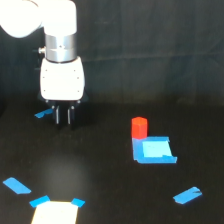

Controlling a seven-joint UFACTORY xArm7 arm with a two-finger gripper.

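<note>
The white robot arm (61, 75) hangs at the upper left, its dark gripper (63, 117) pointing down over the black table. Whether the fingers are open or shut is hard to tell against the dark background. On the right, a red block (139, 128) stands at the upper left corner of a blue tape outline (168, 159) around a pale square (155, 149).
A cream square (55, 214) with blue tape at its corners lies at the bottom left. Loose tape strips (17, 186) lie at the sides. The middle of the black table is clear.
</note>
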